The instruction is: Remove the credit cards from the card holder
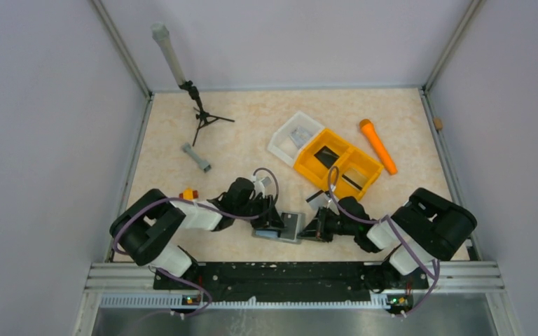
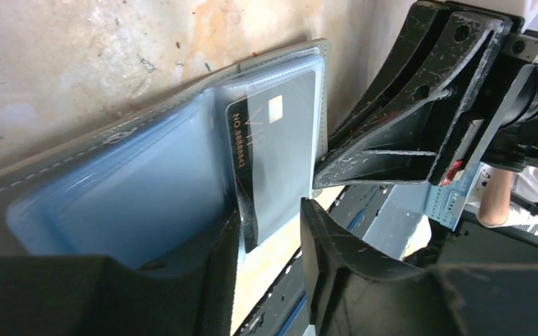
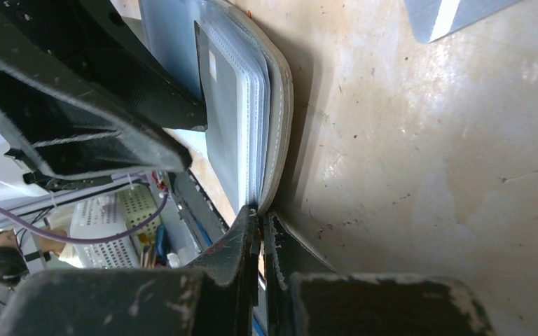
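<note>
The card holder (image 1: 298, 221) lies opened out on the table near the front edge, its clear sleeves showing. A grey card (image 2: 280, 150) marked VIP with a gold chip sits in the right-hand sleeve, its dark left edge uncovered. Over this card is my left gripper, fingers parted, one finger (image 2: 225, 241) beside the card's dark edge and the other off to the right. At the holder's right edge my right gripper is shut, its fingertips pinching the thin edge of cover and sleeve.
A loose card (image 3: 455, 12) lies on the table behind the right gripper. Farther back are an orange divided tray (image 1: 364, 158) and a white container (image 1: 285, 150) with items inside. An orange microphone (image 1: 378, 147) lies to their right. A tripod stand and a grey cylinder sit on the table at the back left.
</note>
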